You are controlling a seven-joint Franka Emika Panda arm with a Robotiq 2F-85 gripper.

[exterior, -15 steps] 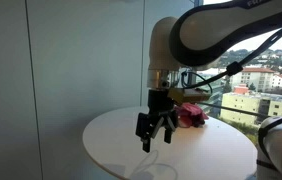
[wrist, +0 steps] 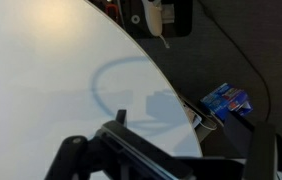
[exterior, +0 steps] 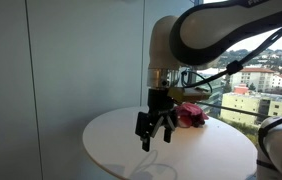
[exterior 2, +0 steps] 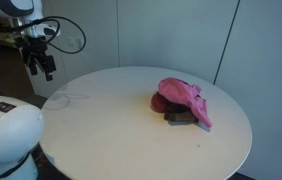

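Observation:
My gripper (exterior: 156, 140) hangs above the near edge of a round white table, its two dark fingers spread apart with nothing between them. In exterior view 2 the gripper (exterior 2: 37, 76) is at the far left, well away from the cloth pile. A bright pink cloth (exterior 2: 184, 95) lies heaped on the table, over a dark red item (exterior 2: 159, 103) and some dark and grey fabric. From the wrist, the open fingertips (wrist: 121, 117) show over the table's rim, and the pile is out of sight there.
The white tabletop (exterior 2: 101, 120) is bare apart from the pile. Past its edge, a blue box (wrist: 226, 100) and a cable lie on the dark floor. A window (exterior: 266, 85) stands behind the table at right.

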